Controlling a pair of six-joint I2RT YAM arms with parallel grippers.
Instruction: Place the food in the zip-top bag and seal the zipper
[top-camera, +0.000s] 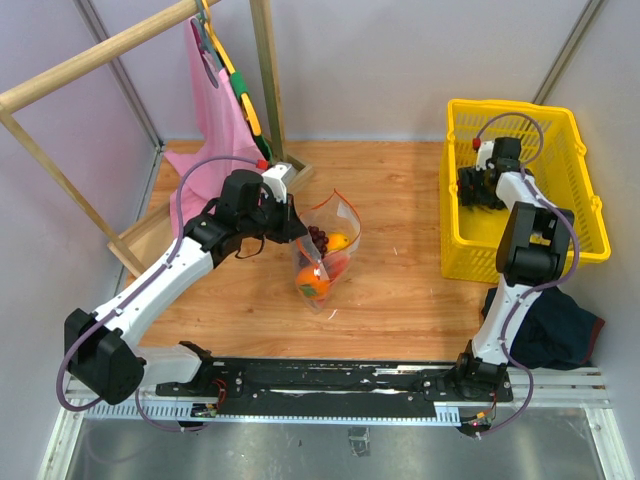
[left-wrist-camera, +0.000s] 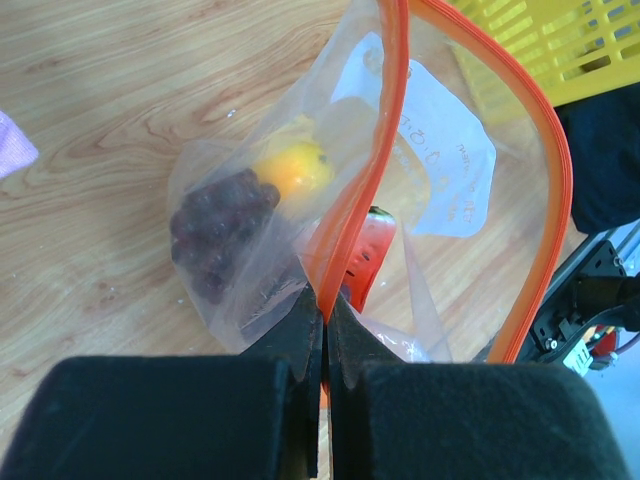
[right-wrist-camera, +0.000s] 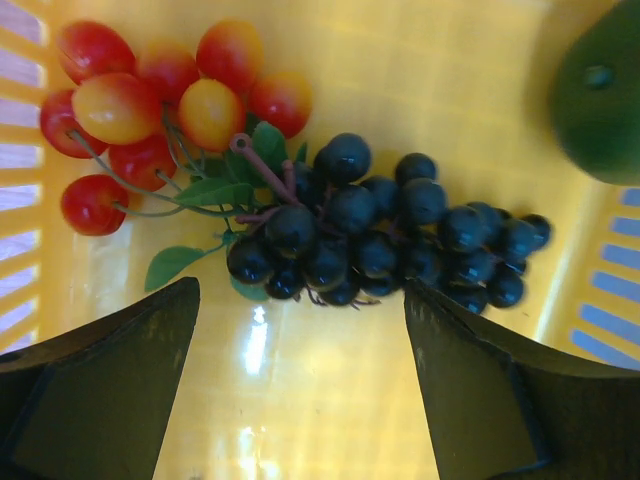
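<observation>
The clear zip bag (top-camera: 345, 215) stands on the table with its orange-edged mouth spread wide. In it are dark grapes (left-wrist-camera: 215, 230), a yellow fruit (left-wrist-camera: 295, 168), a red watermelon piece (left-wrist-camera: 370, 255) and an orange fruit (top-camera: 312, 281). My left gripper is shut on the bag's orange rim, pinching one side of the mouth. Inside the yellow basket (top-camera: 470, 262), my right gripper is open above a bunch of black berries (right-wrist-camera: 350, 215). The berries show between and beyond its fingers, with nothing gripped.
Red-yellow cherries (right-wrist-camera: 130, 110) lie beside the berries, and a dark green item (right-wrist-camera: 605, 95) is at the basket's other end. A wooden rack with pink cloth (top-camera: 220, 110) stands behind the left arm. Dark cloth (top-camera: 550, 330) lies before the basket. Table between bag and basket is clear.
</observation>
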